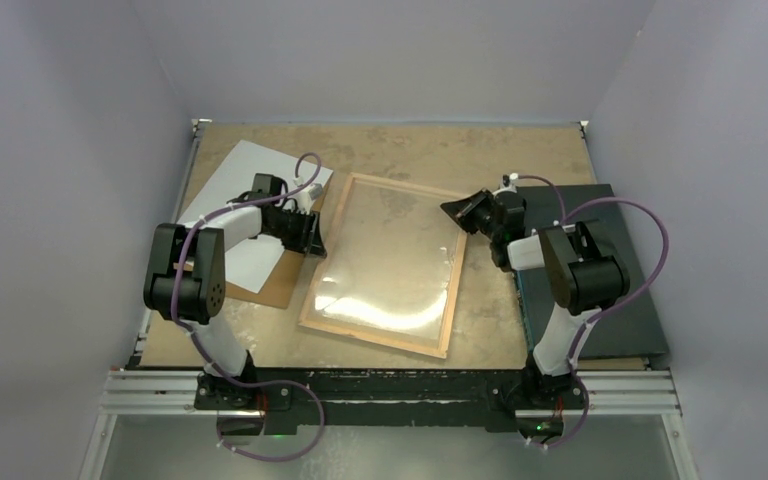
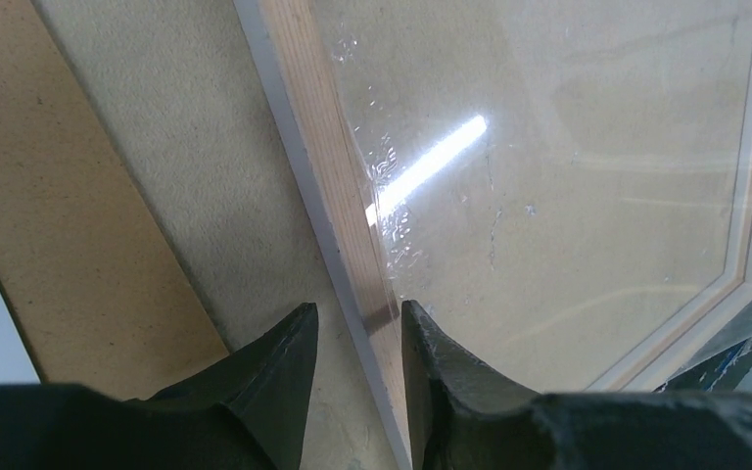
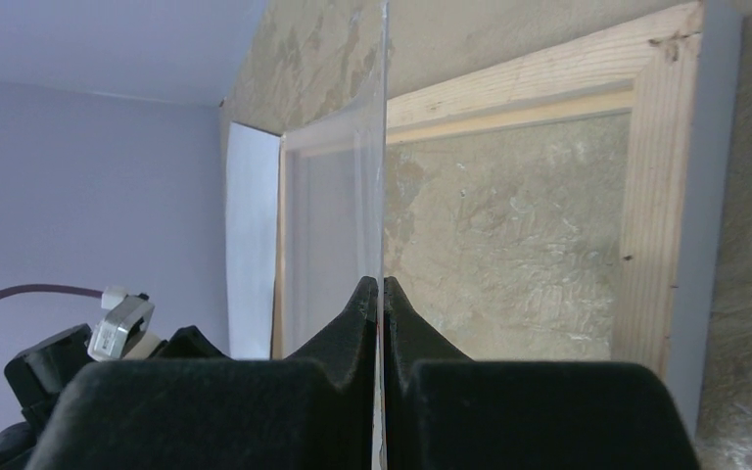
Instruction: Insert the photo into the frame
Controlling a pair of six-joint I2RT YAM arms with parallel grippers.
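A wooden frame [image 1: 374,342] lies tilted in the middle of the table. A clear sheet [image 3: 338,215] covers it, showing as glare from above. Its edge is pinched in my right gripper, which is shut on it at the frame's upper right and holds that edge raised above the wood. My left gripper is part open at the frame's left bar [image 2: 338,186], one finger on the outer side, the other on the inner side over the sheet. Whether the fingers touch the wood, I cannot tell. No printed photo is recognisable.
At the left lies a white sheet [image 1: 253,262] on a brown board [image 1: 282,283], close to the frame. A dark green panel [image 1: 600,270] rests along the right side. Bare table [image 1: 410,150] shows behind the frame.
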